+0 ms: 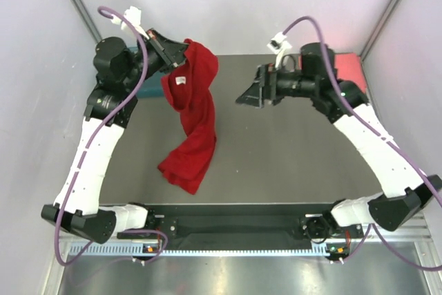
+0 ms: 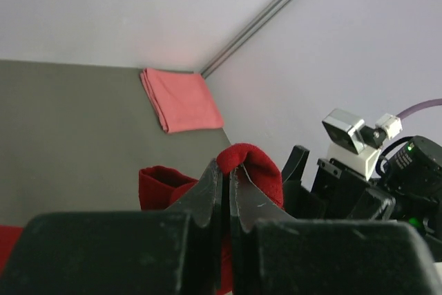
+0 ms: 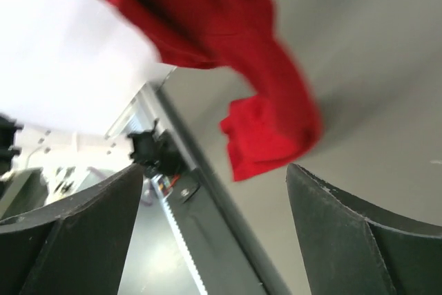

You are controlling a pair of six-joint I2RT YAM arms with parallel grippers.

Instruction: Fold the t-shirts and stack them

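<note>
A dark red T-shirt (image 1: 193, 122) hangs from my left gripper (image 1: 181, 53), which is shut on its top end; the lower part drapes onto the grey mat at left of centre. In the left wrist view red fabric (image 2: 252, 167) bunches at the shut fingertips. My right gripper (image 1: 252, 94) hangs open over the middle of the mat, right of the shirt. The right wrist view shows the blurred shirt (image 3: 276, 101) beyond its empty, parted fingers. A salmon-pink folded cloth (image 2: 181, 98) lies at the back right.
A teal item (image 1: 148, 88) lies at the back left, partly behind my left arm. The middle and front right of the grey mat (image 1: 290, 164) are bare. Walls bound both sides and the back.
</note>
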